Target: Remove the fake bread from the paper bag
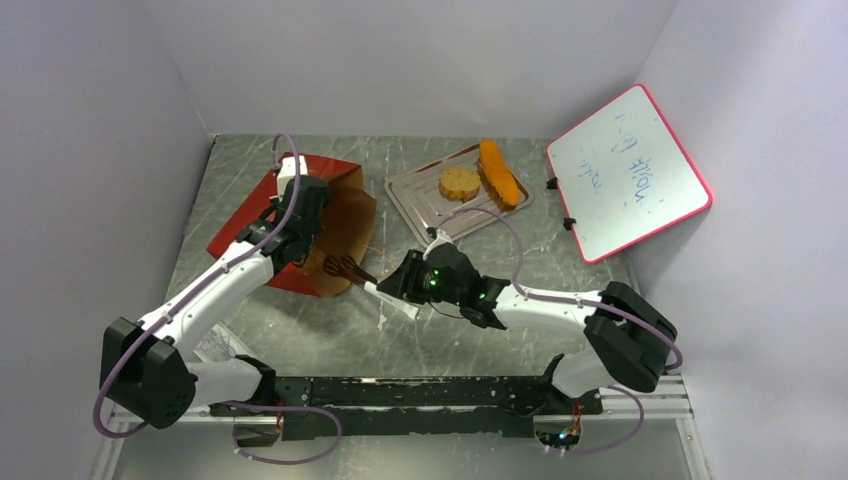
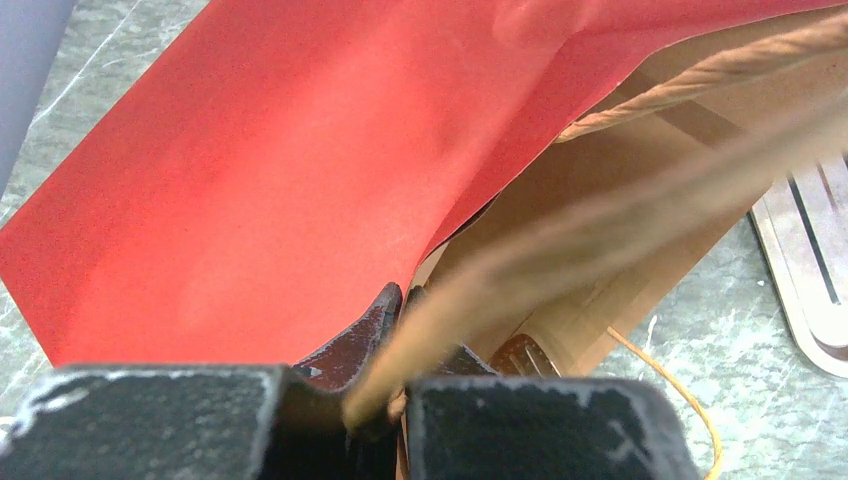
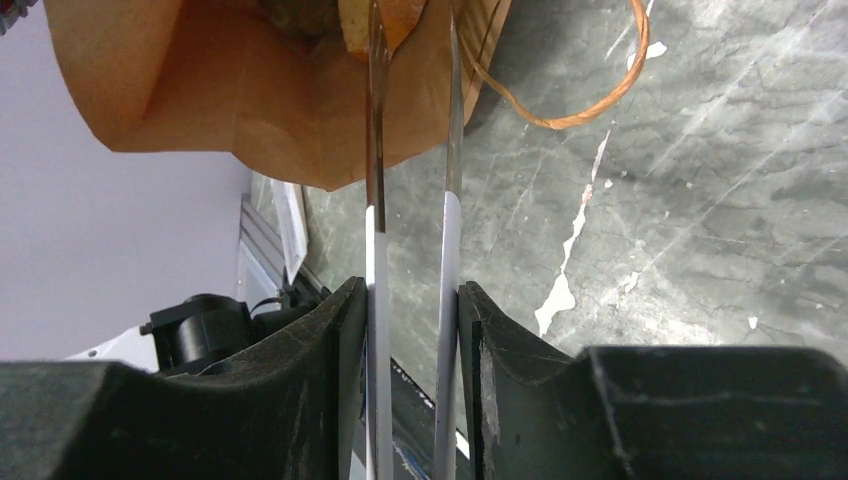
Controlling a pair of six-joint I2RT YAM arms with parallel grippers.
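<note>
The red paper bag (image 2: 250,200) lies on its side at the left of the table, its brown mouth (image 1: 350,220) facing right. On the edge of that mouth my left gripper is shut. White-handled tongs (image 3: 452,240) with shiny metal ends stand between the fingers of my right gripper, which presses on both handles. The tongs' arms are slightly apart, their tips reaching into the bag's opening. Inside, an orange-brown piece of fake bread (image 3: 357,28) shows at the tips; whether it is gripped cannot be told.
A metal tray (image 1: 408,193) at the back centre holds a bread slice (image 1: 459,184) and a long orange loaf (image 1: 497,172). A whiteboard (image 1: 628,170) leans at the right. A cord handle (image 3: 600,105) loops out from the bag. The table's front middle is clear.
</note>
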